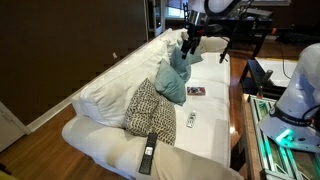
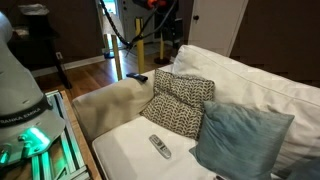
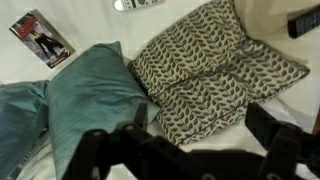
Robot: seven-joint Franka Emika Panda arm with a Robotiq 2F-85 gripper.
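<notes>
My gripper (image 1: 188, 46) is open above the teal cushions, with no object between its fingers in the wrist view. Teal cushions (image 1: 170, 82) lean on the white sofa's back. Beside them is a dark-and-cream patterned cushion (image 1: 150, 110), which lies below my fingers (image 3: 262, 120) in the wrist view. On the seat rest a light remote (image 1: 191, 119) and a small picture case (image 1: 195, 91). A black remote (image 1: 148, 154) lies on the beige sofa arm. From the wrist, the case (image 3: 41, 38) is at upper left and the black remote (image 3: 303, 22) at upper right.
The white sofa seat (image 1: 207, 125) has bare room around the light remote. Its backrest (image 1: 105, 88) rises behind the cushions. A dark-topped table (image 1: 268, 75) and the robot's base stand in front of the sofa. Wood floor shows beyond the sofa arm in exterior view 2.
</notes>
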